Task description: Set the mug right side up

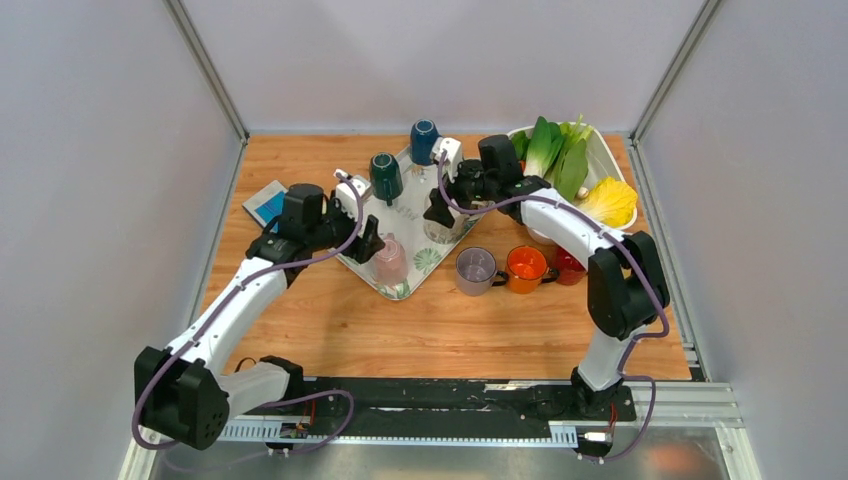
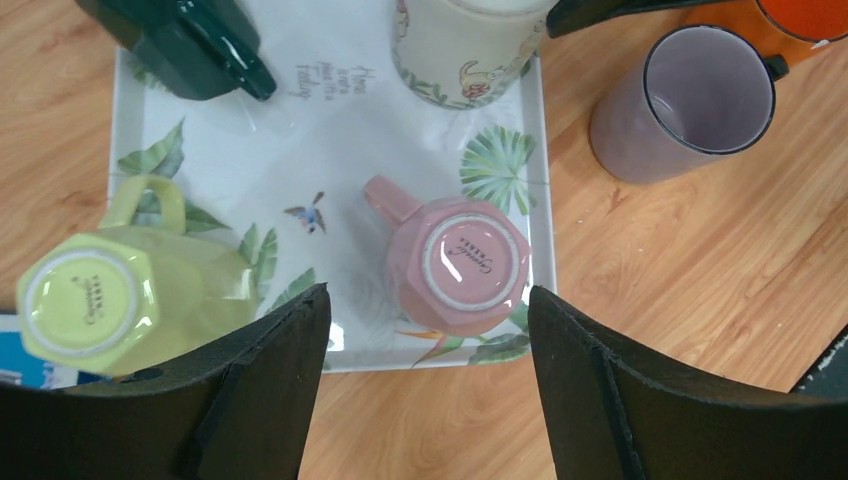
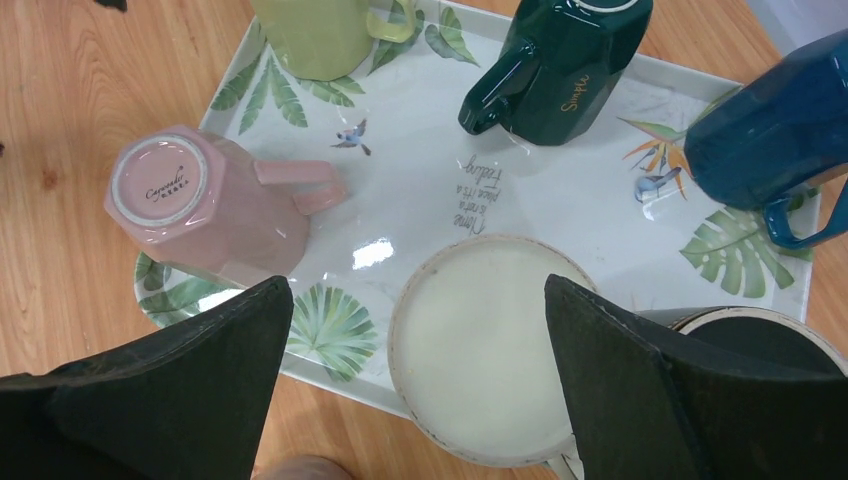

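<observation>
An upside-down pink mug (image 2: 465,262) rests on the patterned tray (image 2: 330,180), its base toward the left wrist camera and its handle pointing up and left in that view. My left gripper (image 1: 370,241) stands open close to this mug in the top view; in its wrist view the fingers (image 2: 280,360) have nothing gripped between them. The right gripper (image 1: 440,210) is open over a white mug with drawings (image 2: 465,55). From above, that mug shows a round cream face (image 3: 490,350) between the right fingers; I cannot tell whether it is base or inside.
Light green (image 2: 150,290), dark green (image 3: 560,75) and blue (image 3: 770,120) mugs also stand upside down on the tray. A black-lined mug (image 3: 765,335) is at its right. Grey (image 1: 475,271) and orange (image 1: 526,268) mugs and a vegetable basket (image 1: 600,155) are further right. The front table is clear.
</observation>
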